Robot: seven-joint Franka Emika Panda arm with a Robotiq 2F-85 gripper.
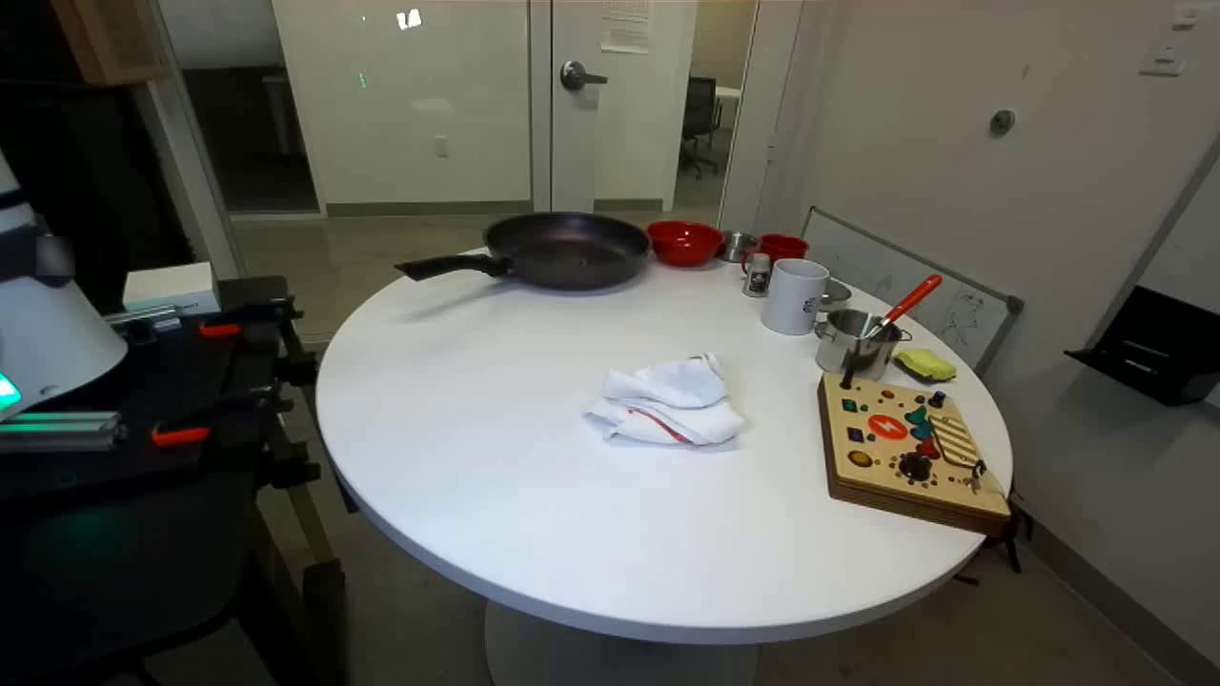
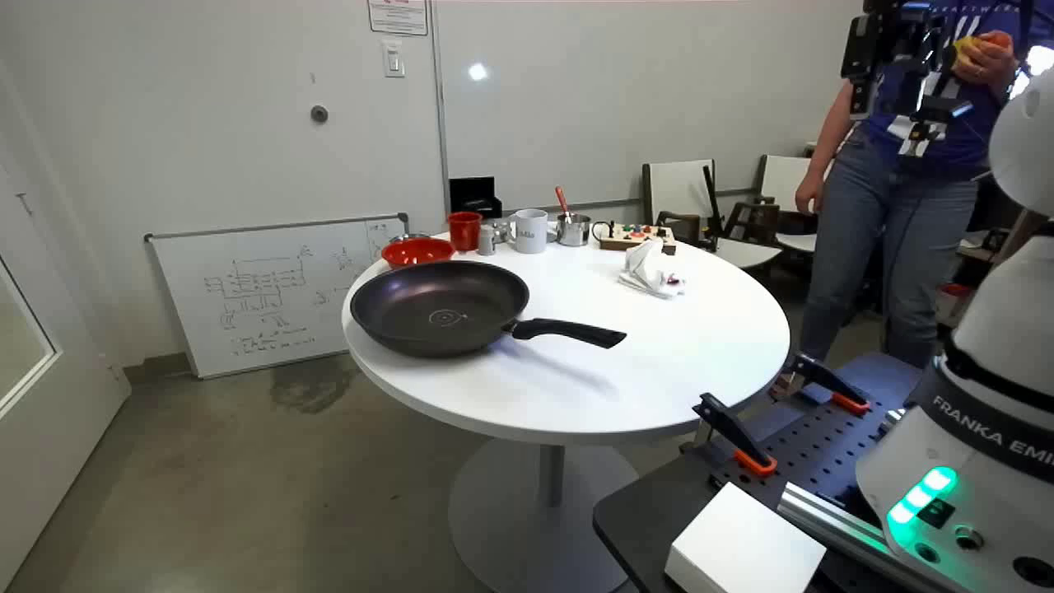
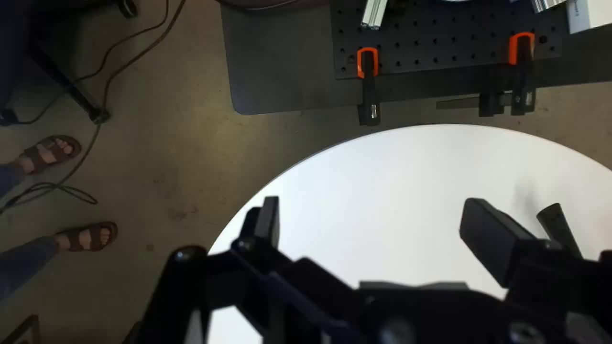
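My gripper is open above the near side of the white round table (image 3: 396, 172), and only bare tabletop shows between its fingers. In exterior view 2 the gripper hangs high at the upper right, well clear of the table. A crumpled white cloth (image 1: 669, 402) with a red stripe lies near the table's middle. The black frying pan (image 1: 572, 250) sits at one edge; its handle (image 3: 557, 226) shows beside the right finger in the wrist view. Across from it rests a wooden board (image 1: 904, 452) of knobs and switches.
Along the rim stand a red bowl (image 1: 683, 242), a red mug (image 2: 464, 231), a white mug (image 1: 795, 297), a shaker (image 1: 756, 274), a steel pot (image 1: 855, 343) holding a red-handled utensil (image 1: 915, 297), and a yellow-green sponge (image 1: 925, 365). A person (image 2: 899, 198) stands near the arm. The table's front is clear.
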